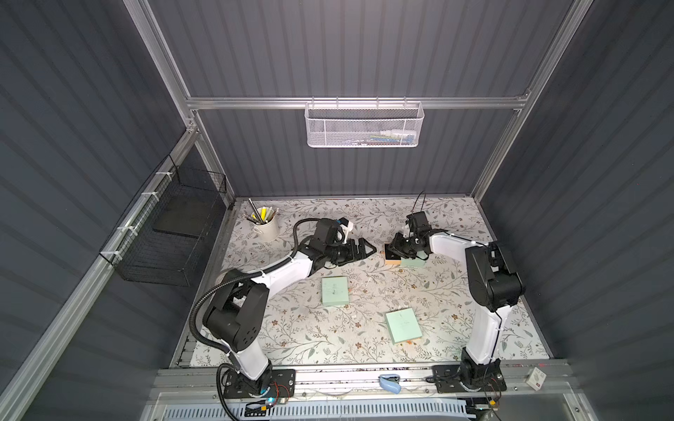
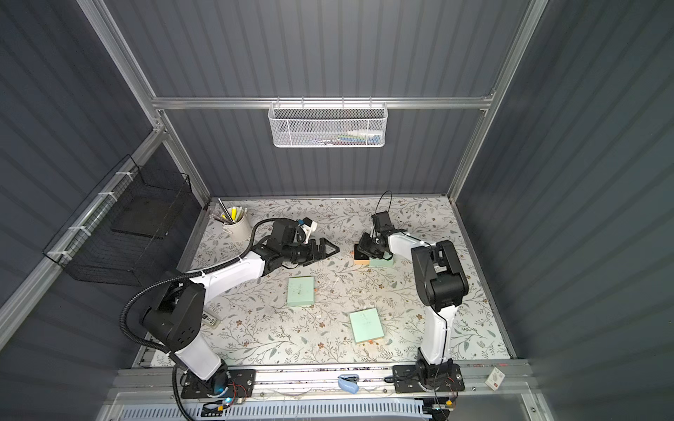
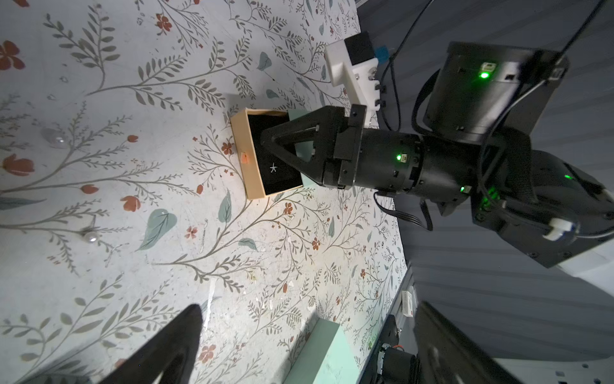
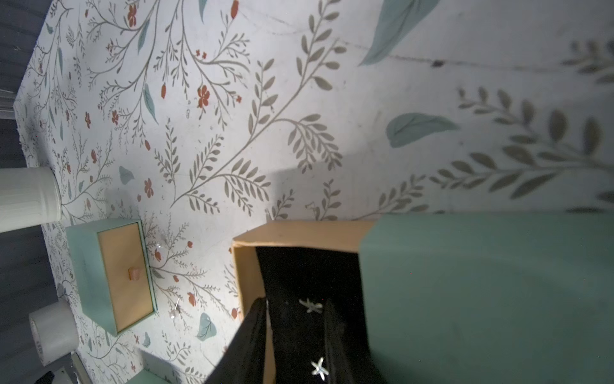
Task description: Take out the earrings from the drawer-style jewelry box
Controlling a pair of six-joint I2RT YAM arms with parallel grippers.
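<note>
The open drawer (image 3: pixel 251 156) has a tan rim and a black lining, and sticks out of a mint-green box (image 4: pixel 486 288). On the lining lie two small star-shaped earrings, one an upper earring and the other a lower earring; a star (image 3: pixel 273 167) also shows in the left wrist view. Over the drawer, my right gripper is open, its fingers pointing at the lining near the stars; whether they touch it I cannot tell. My left gripper (image 1: pixel 370 249) hangs open and empty to the left of the drawer.
A closed mint box (image 4: pixel 105 275) stands left of the drawer. Other mint boxes, a middle box (image 1: pixel 335 290) and a front box (image 1: pixel 403 325), sit nearer the front. Small shiny bits (image 3: pixel 91 236) lie on the table. A pen cup (image 1: pixel 266 226) stands back left.
</note>
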